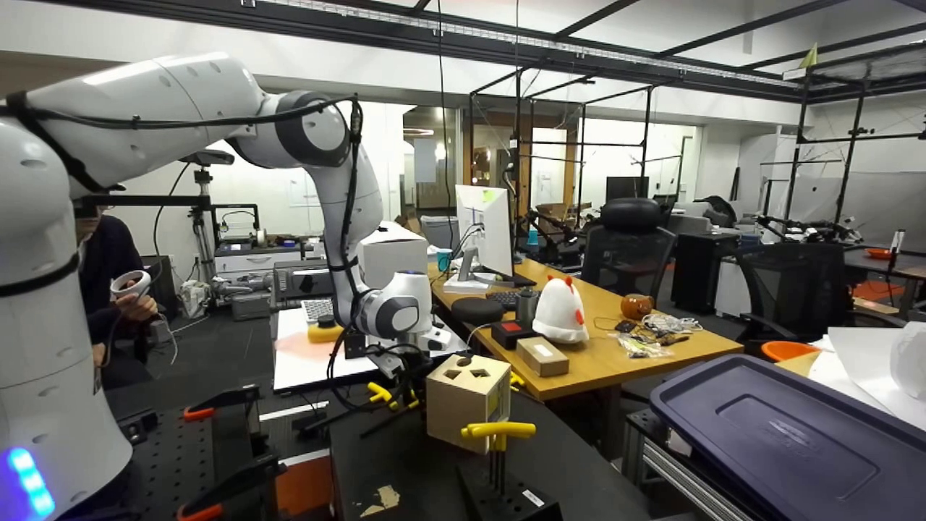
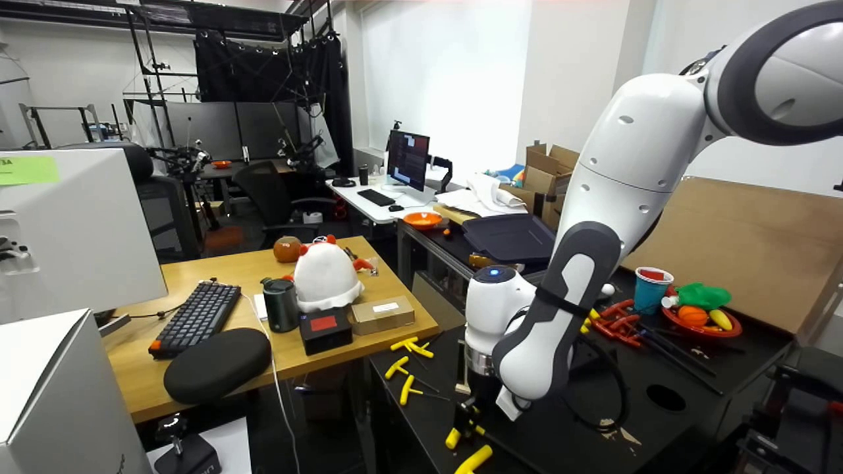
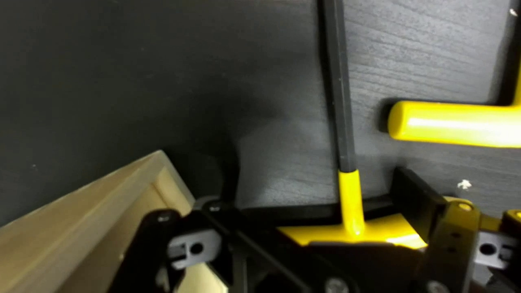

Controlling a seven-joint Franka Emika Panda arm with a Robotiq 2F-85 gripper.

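Note:
In the wrist view my gripper stands open, its fingers on either side of a yellow T-handle. That handle's dark shaft lies along the black table, pointing away from me. Part of the handle's lower side is hidden by the gripper body. To its right lies a second yellow handle. A wooden box stands close to my left finger; whether they touch, I cannot tell. In exterior view 1 the box, with cut-out shapes in its top, partly blocks the view of the gripper's surroundings.
A black holder with upright yellow T-handle tools stands near the table's front. Several more yellow T-handles lie by the table's edge. A red bowl of toys and a blue cup sit farther along the table.

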